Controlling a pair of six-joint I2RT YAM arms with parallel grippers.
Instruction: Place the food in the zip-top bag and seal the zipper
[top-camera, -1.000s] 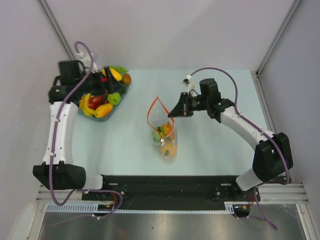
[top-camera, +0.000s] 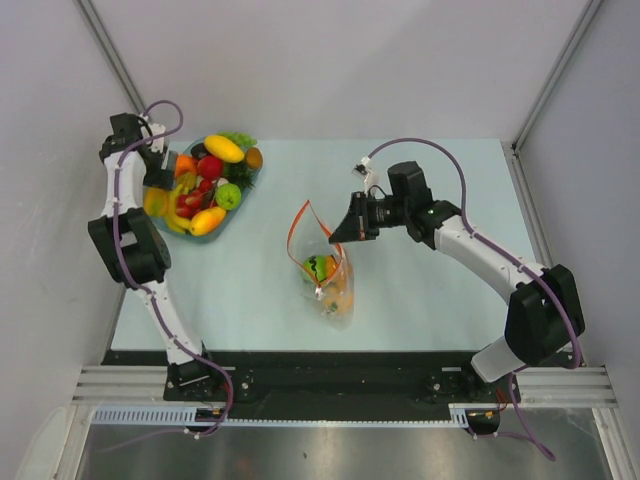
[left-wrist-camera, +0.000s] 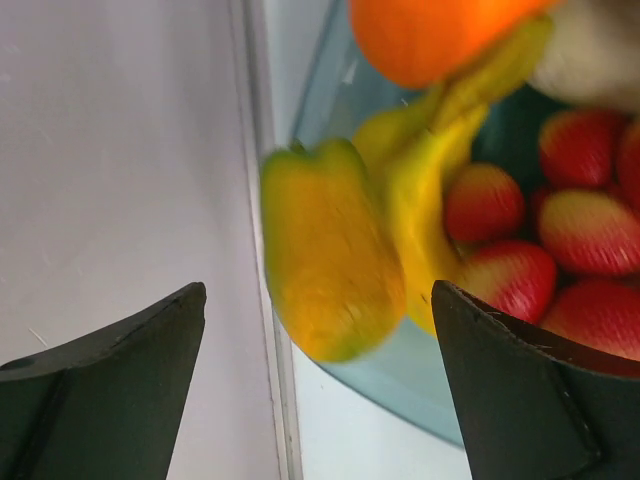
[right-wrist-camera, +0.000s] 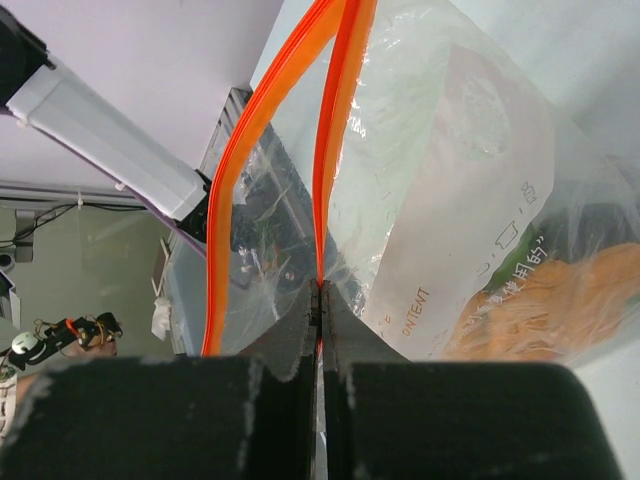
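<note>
My left gripper hangs open over the left edge of the blue bowl (top-camera: 210, 232), a yellow-green mango (left-wrist-camera: 330, 255) between and beyond its fingertips, beside yellow bananas (left-wrist-camera: 420, 250) and several red lychees (left-wrist-camera: 485, 205). My right gripper is shut on the orange zip edge of the clear bag (top-camera: 335, 300), which stands open at mid-table with green and orange food inside.
The bowl also holds a mango, a green apple and other produce. The table (top-camera: 235, 290) is clear between bowl and bag and to the right behind the right arm.
My left arm has swung left from over the middle of the bowl to its left edge. The right gripper and bag have shifted very slightly.
</note>
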